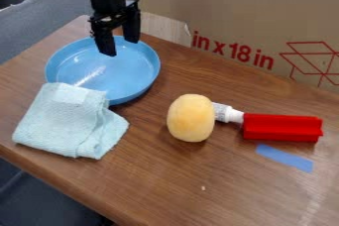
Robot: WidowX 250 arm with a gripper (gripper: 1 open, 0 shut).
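My black gripper (115, 36) hangs open over the back part of a blue round plate (102, 67), nothing seen between its fingers. A folded pale blue cloth (69, 121) lies at the front left, against the plate's near edge. To the right of these stand a yellow rounded object (191, 118) and, behind and beside it, a red tube (281, 127) with a white end, lying on its side.
A cardboard box wall (239, 17) borders the table (185, 180) at the back. A strip of blue tape (282, 157) is on the wood below the red tube. The front middle of the table is clear.
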